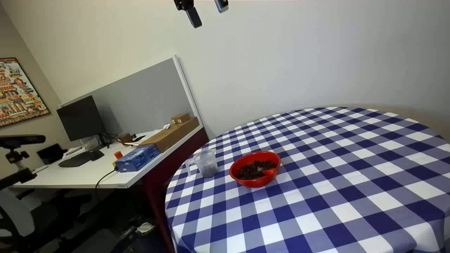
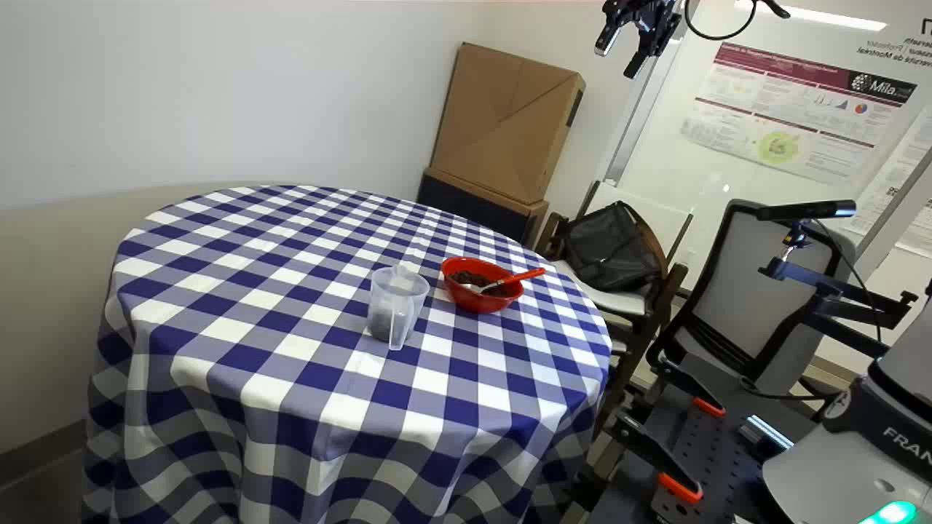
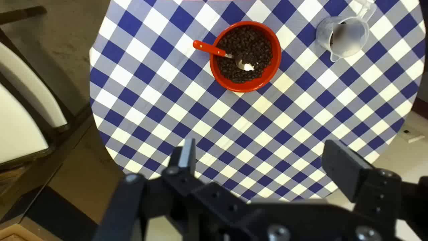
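High above the table my gripper stands open, its two fingers wide apart with only air between them. Its fingertips also show at the top edge of both exterior views. Below it, a red bowl (image 3: 277,60) full of dark beans (image 3: 246,46) rests on the cloth. A spoon with a red handle (image 3: 208,48) leans in the bowl, its metal end on the beans and its handle over the rim. Beside the bowl stands a clear plastic jug (image 2: 395,306) with a handle; something dark shows in its bottom.
A blue and white checked cloth (image 1: 337,185) covers the round table, mostly bare around the bowl and jug. A wall runs along one side. Cardboard boxes (image 2: 507,122) and a chair with a black bag (image 2: 611,244) stand beyond the table; a white desk (image 1: 84,177) is nearby.
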